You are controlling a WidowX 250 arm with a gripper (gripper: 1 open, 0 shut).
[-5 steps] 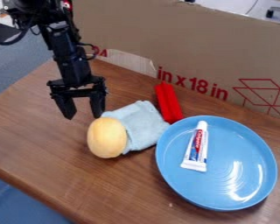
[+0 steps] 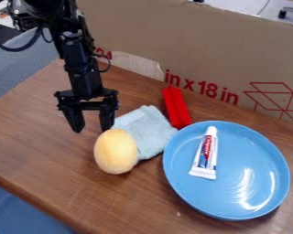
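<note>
My black gripper (image 2: 91,122) points down over the wooden table, just left of a light blue cloth (image 2: 148,127) and above and left of a pale yellow oval object (image 2: 116,151). Its two fingers stand apart with nothing visible between them. The yellow object rests against the cloth. A blue plate (image 2: 244,182) sits on the right, with a white toothpaste tube (image 2: 205,155) lying on it. A red object (image 2: 178,108) lies behind the cloth.
The wooden table (image 2: 45,142) is clear on the left and at the front. A cardboard wall (image 2: 211,55) printed with red lettering stands along the back. The table's front edge drops off at lower left.
My gripper has moved slightly lower and a little to the right. The yellow object has shifted slightly toward the front and right; the plate, toothpaste and red object look unchanged.
</note>
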